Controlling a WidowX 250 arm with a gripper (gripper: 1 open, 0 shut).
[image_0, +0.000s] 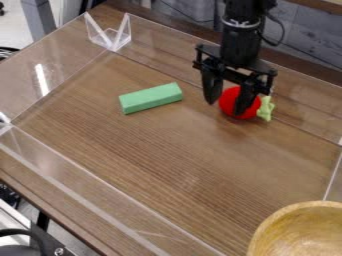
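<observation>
A black gripper hangs over a red round object, its lower tips at or just in front of it; whether they touch, or how far apart they stand, is unclear. A small pale yellow-green piece sticks out on the red object's right. A green block lies on the wooden table to the left.
A clear plastic holder stands at the back left. A tan bowl is at the front right. Dark cables show at the bottom left corner. The middle and front of the table are otherwise bare.
</observation>
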